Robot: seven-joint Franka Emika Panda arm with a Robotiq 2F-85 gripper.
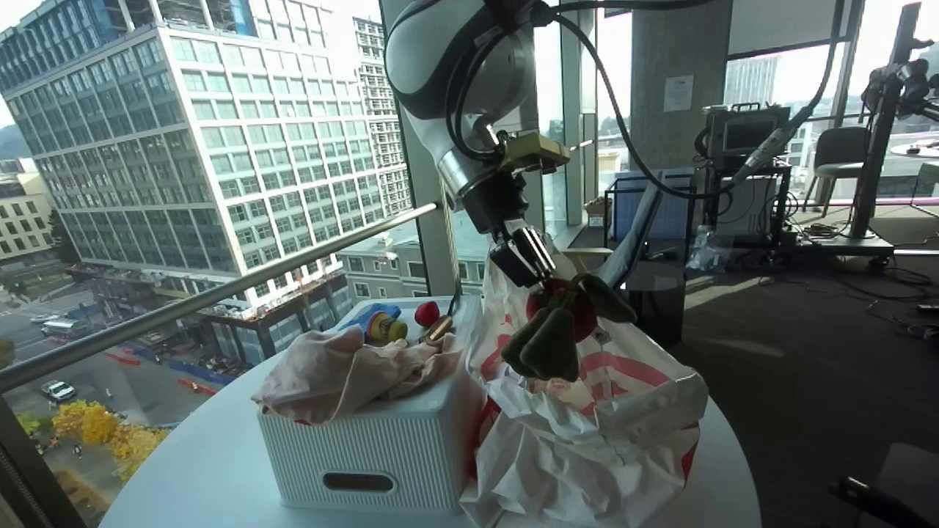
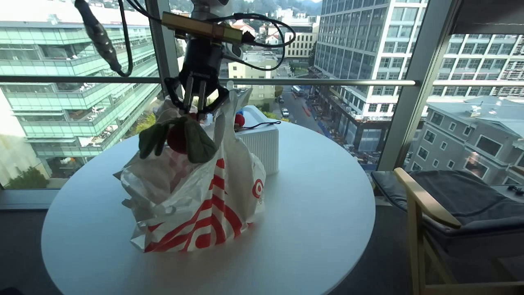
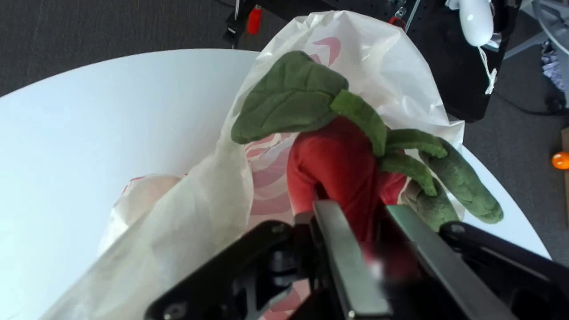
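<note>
A red plush toy (image 3: 338, 160) with green leaf-like parts hangs from my gripper, whose two metal fingers are shut on its red body. In exterior view 1 the gripper (image 1: 541, 273) points down over the opening of a white plastic bag (image 1: 563, 449) with red stripes. The toy's leaves (image 1: 550, 343) reach down to about the level of the bag's mouth there. From exterior view 2, the toy (image 2: 177, 137) appears at the upper edge of the bag (image 2: 196, 196). Whether it touches the bag's side, I cannot tell.
Beside the bag stands a white ribbed box (image 1: 370, 462). On top lie a pink cloth (image 1: 321, 378), a yellow-lidded tub (image 1: 387, 327) and a red ball-like item (image 1: 427, 313). The round white table (image 2: 304, 206) is bare in front and to the right in exterior view 2.
</note>
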